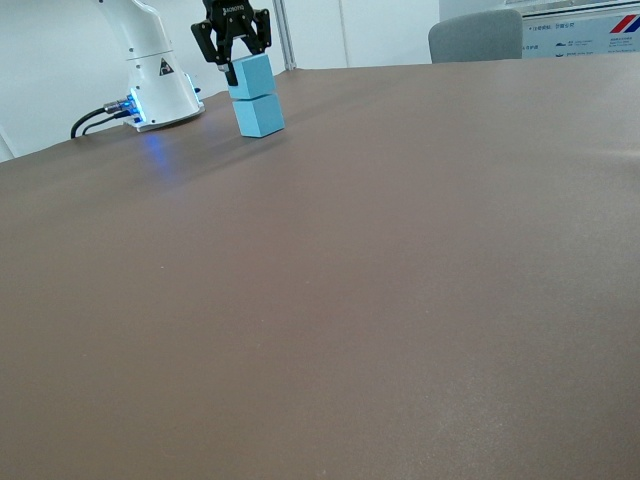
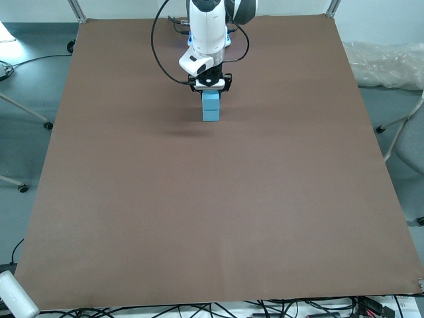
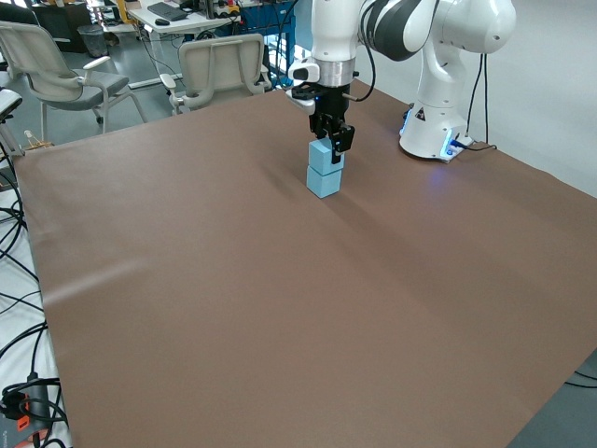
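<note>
Two light blue cubes form a stack on the brown table (image 2: 218, 199), near the arm's base. The lower cube (image 1: 259, 116) rests on the table; the upper cube (image 1: 252, 78) sits on it. The black gripper (image 3: 332, 131) of the white arm is down at the upper cube, its fingers around or just at that cube's top. Whether they grip it or stand slightly apart I cannot tell from these views.
The table is otherwise bare, with wide free room in front and to both sides. The arm's base (image 3: 433, 131) stands at the back edge with cables. Chairs (image 3: 219, 65) and cable bundles lie beyond the table's edges.
</note>
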